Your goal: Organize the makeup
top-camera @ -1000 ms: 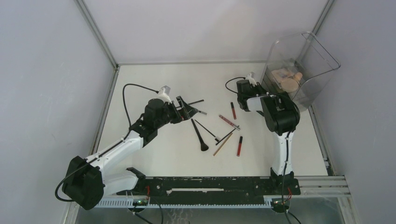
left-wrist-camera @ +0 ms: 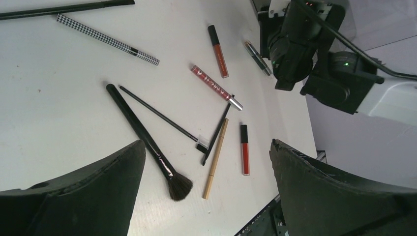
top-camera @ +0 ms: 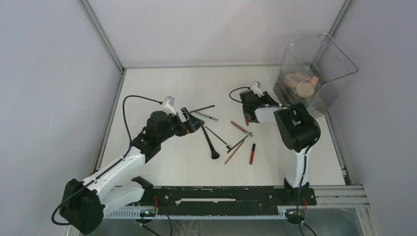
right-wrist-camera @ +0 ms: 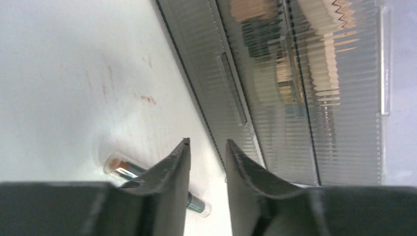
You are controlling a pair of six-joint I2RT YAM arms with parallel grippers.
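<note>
Makeup lies scattered on the white table: a fluffy brush (left-wrist-camera: 179, 187), thinner brushes (left-wrist-camera: 162, 116), a tan pencil (left-wrist-camera: 216, 157), red lip tubes (left-wrist-camera: 245, 151) and a checkered pencil (left-wrist-camera: 105, 39). My left gripper hangs open over the table left of them, holding nothing. My right gripper is low beside the clear organizer (right-wrist-camera: 334, 118), just over a dark tube with clear end (right-wrist-camera: 129, 169). Its fingers look slightly apart; whether anything is between them is unclear.
The tall clear organizer (top-camera: 339, 78) stands at the back right with compacts and other items inside. The back left and front left of the table are clear. Walls border the table at left, back and right.
My right gripper has moved left, away from the organizer and toward the front. My left arm has pulled back slightly toward the lower left. The items on the table look unmoved.
</note>
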